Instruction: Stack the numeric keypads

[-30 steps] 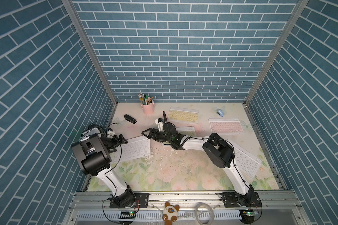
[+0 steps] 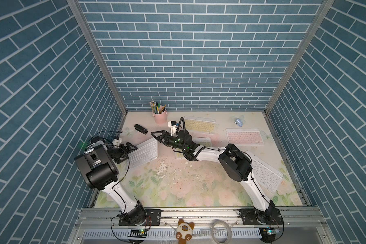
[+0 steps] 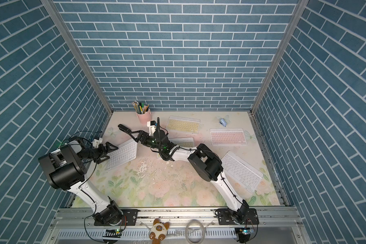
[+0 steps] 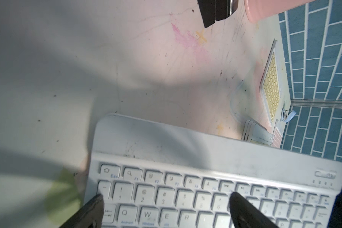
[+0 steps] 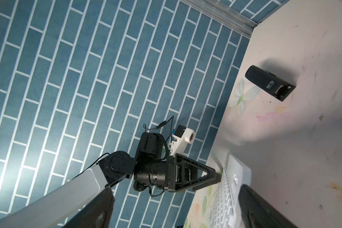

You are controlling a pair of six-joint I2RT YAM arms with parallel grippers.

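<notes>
A white keyboard [image 2: 144, 154] lies angled at the left of the table. My left gripper [image 2: 126, 152] is at its left end; in the left wrist view its fingertips straddle the keys, and whether it holds the keyboard is unclear. My right gripper [image 2: 156, 136] hangs open near that keyboard's right end, with nothing seen held. At centre, another keyboard [image 2: 203, 141] lies partly under the right arm, seemingly stacked. A yellow keyboard [image 2: 199, 124] lies at the back, a pink one [image 2: 244, 136] at the right, and a further white one [image 3: 242, 170] at the front right.
A black stapler [image 2: 140, 129] and a pink pen cup [image 2: 159, 117] stand at the back left. A small blue object [image 2: 238, 122] is at the back right. The front middle of the table is clear.
The left keyboard has turned, its right end moving toward the back. My left gripper has shifted slightly up and left; my right gripper has risen slightly toward the back left.
</notes>
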